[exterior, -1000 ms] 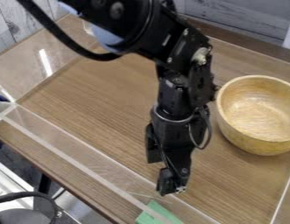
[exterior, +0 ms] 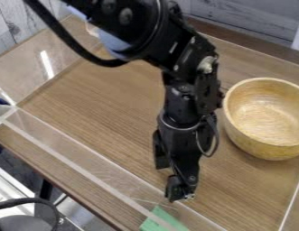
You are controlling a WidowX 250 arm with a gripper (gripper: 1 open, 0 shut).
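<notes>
My black gripper [exterior: 176, 171] reaches down over the wooden table [exterior: 79, 117], its fingertips low near the front, just right of centre. It appears open; whether anything lies between the fingers is hard to see against the dark parts. A pale wooden bowl [exterior: 266, 135] sits to the right of the gripper, close beside the arm. A green patch [exterior: 160, 221] lies at the front edge below the gripper, under or beside the clear plastic edging.
A white wall stands along the back. The table's left and middle are bare wood, edged by clear strips. Dark cables and other items lie off the table at the lower left.
</notes>
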